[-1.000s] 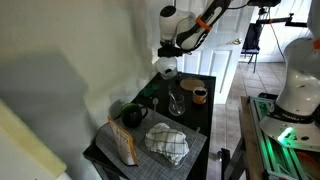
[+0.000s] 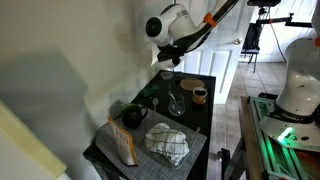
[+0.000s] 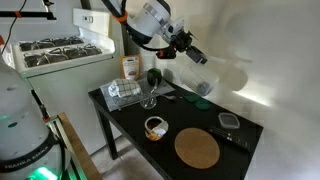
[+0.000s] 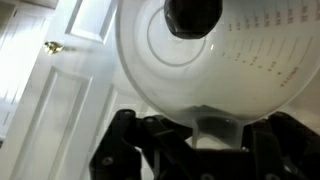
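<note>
A clear measuring cup with printed markings [image 4: 265, 45] fills the upper part of the wrist view, its handle [image 4: 218, 128] running between my fingers. My gripper is shut on that handle. In exterior view 2 the gripper [image 3: 193, 55] is raised over the back of the dark table, with the see-through cup [image 3: 201, 75] hanging tilted beneath it. A dark round shape [image 4: 192, 15] shows in or through the cup; I cannot tell which. From exterior view 1, my gripper [image 2: 172, 61] is above the table's far end and the cup is hard to make out.
On the table [image 3: 175, 170] are a round brown board [image 3: 197, 149], a jar [image 3: 156, 127], a glass [image 3: 149, 98] and a clear container [image 3: 229, 121]. A dark mug [image 2: 132, 115], a bag [image 2: 122, 144] and a checked cloth [image 2: 167, 144] occupy the near end. The wall is close behind.
The arm's end has tilted and risen slightly. The pale cup, plain below the gripper about a second ago, is now fainter in exterior view 1. Table items are unmoved.
</note>
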